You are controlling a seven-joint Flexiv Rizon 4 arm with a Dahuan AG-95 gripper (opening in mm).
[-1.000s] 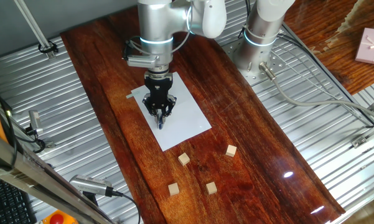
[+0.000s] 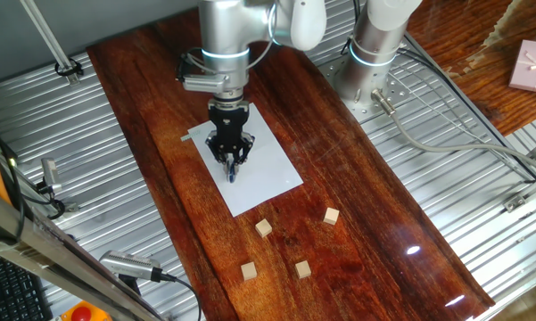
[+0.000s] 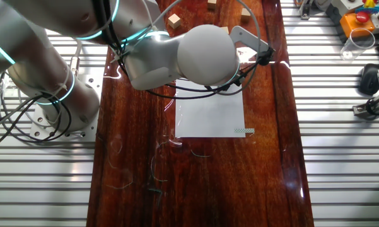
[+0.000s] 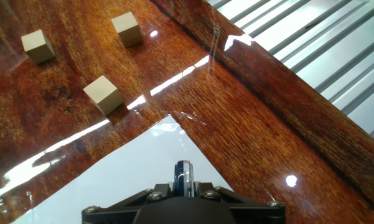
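My gripper (image 2: 231, 166) is over the white sheet of paper (image 2: 266, 171), near the sheet's left edge in exterior view 1. It is shut on a slim dark-blue and silver object (image 4: 184, 173) that looks like a pen. In the wrist view that object stands up between the fingers, with the bare paper (image 4: 121, 177) behind it. Whether its lower end touches the paper cannot be made out. No marks show on the visible part of the sheet. Exterior view 2 has the gripper mostly hidden behind the arm, above the paper (image 3: 208, 120).
Several small wooden cubes lie apart beyond the paper, among them a near cube (image 2: 264, 228) and a right-hand cube (image 2: 331, 216). A small patterned strip (image 3: 244, 130) lies at one paper corner. The brown tabletop (image 3: 176, 183) is largely clear on the other side.
Paper and cubes have stayed in place.
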